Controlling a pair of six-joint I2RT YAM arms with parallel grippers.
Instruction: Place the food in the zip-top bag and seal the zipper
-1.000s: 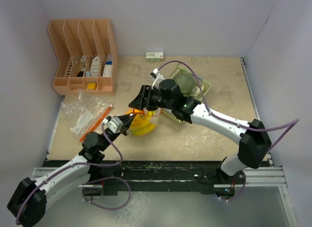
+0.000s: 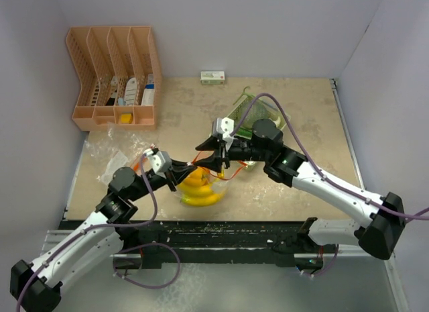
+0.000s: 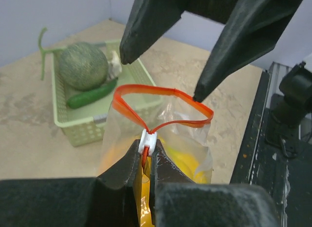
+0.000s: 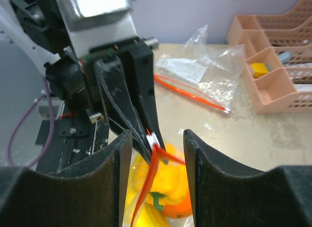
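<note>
A clear zip bag (image 3: 109,139) with an orange-red zipper rim (image 3: 168,90) holds yellow and orange food (image 2: 201,191), among it what looks like a banana and peppers. My left gripper is shut on the zipper's end, where a white slider (image 3: 147,141) sits at its fingertips; the rim loops open beyond it. My right gripper stands part open around the rim near the slider, its fingers (image 4: 122,175) apart with the orange strip showing between them. In the left wrist view its dark fingers reach down over the bag's mouth; firm contact cannot be told.
Behind the bag stands a green basket (image 3: 92,129) with a melon (image 3: 83,66) and a cucumber (image 3: 91,94). Another empty bag (image 2: 120,158) lies at left, near a peach organiser (image 2: 84,114). A small box (image 2: 212,77) sits at the back; table space at right is free.
My right gripper has moved slightly right. The left gripper shifted slightly right and the bag went with it.
</note>
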